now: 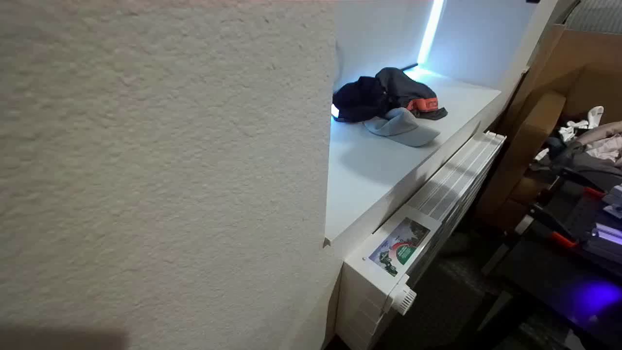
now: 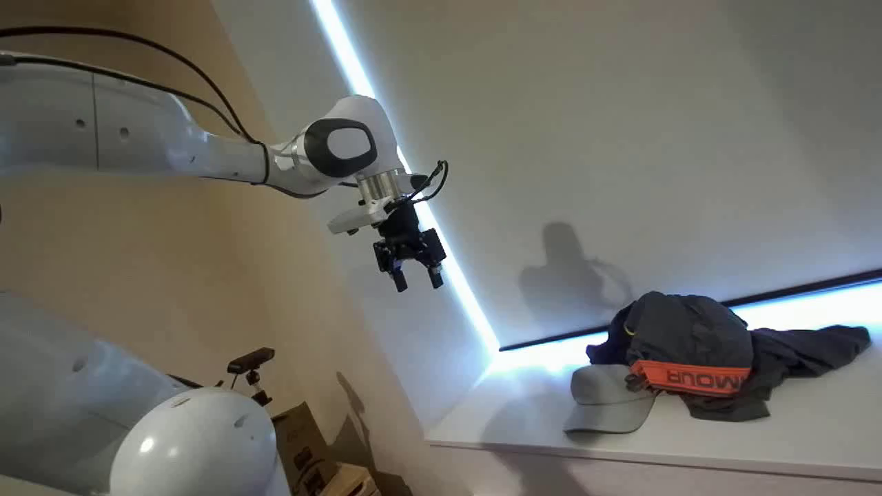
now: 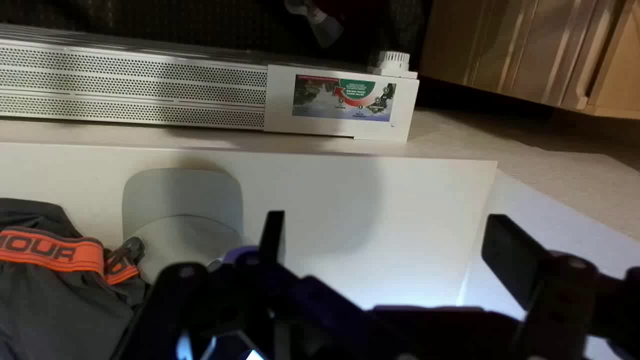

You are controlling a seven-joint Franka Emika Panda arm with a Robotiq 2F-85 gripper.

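My gripper (image 2: pixel 419 282) hangs in the air above the left end of a white sill, its fingers apart and nothing between them. In the wrist view the open gripper shows bare sill between its two black fingers. A grey cap (image 2: pixel 613 401) rests on the sill, brim towards the front edge, to the right of and below the gripper. Beside it lies dark clothing (image 2: pixel 690 331) with an orange waistband (image 2: pixel 692 377), bunched up and partly over the cap. The same grey cap (image 3: pixel 183 210) appears left of the fingers in the wrist view.
A white radiator (image 1: pixel 455 175) runs along the front of the sill (image 1: pixel 361 169). The sill's end nearest the textured wall (image 1: pixel 175 175) is bare. A wooden cabinet (image 3: pixel 516 48) stands beyond the radiator's knob. Cardboard boxes (image 2: pixel 302 446) sit low behind the arm.
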